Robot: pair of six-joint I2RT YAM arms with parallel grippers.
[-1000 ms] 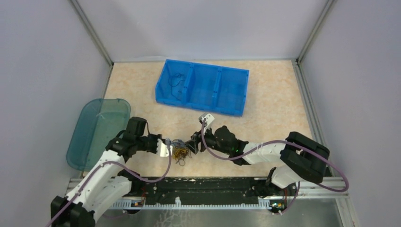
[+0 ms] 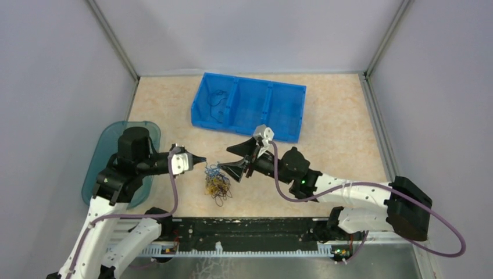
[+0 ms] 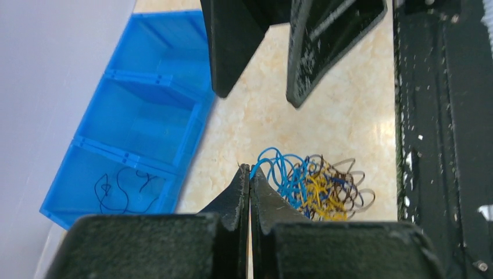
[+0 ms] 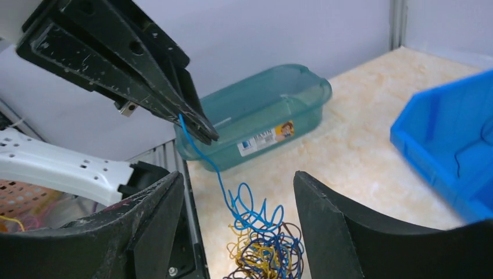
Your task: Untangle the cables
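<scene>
A tangle of blue, yellow and dark cables (image 2: 218, 186) lies on the table between the arms. My left gripper (image 2: 202, 160) is raised above its left side, shut, with a light blue cable (image 4: 214, 165) rising from the tangle to its fingertips, as the right wrist view shows. My right gripper (image 2: 224, 160) stands open just right of it, above the tangle, with nothing seen between its fingers.
A blue three-compartment bin (image 2: 250, 104) stands at the back, a dark cable in its left compartment. A teal tub (image 2: 96, 168) is at the left. The table is clear at the back right.
Both grippers have risen from down at the tangle; the left moved back with the light blue cable now stretched up to it. The right arm's wrist has shifted.
</scene>
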